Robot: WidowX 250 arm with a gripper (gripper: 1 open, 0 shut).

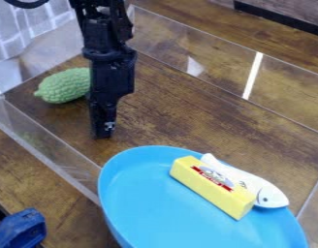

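My black gripper [105, 126] is low at the left of the wooden tray floor, pointing down, shut with nothing visible between its fingers. A green textured oval object [61, 85] lies just left of and behind it. In the blue round bin [162, 213] at the bottom right are a yellow box [207, 184] and a white fish-shaped item [247, 176].
Clear walls surround the wooden floor [201, 116], whose middle and right are bare. A dark blue object [19, 231] lies outside at the bottom left.
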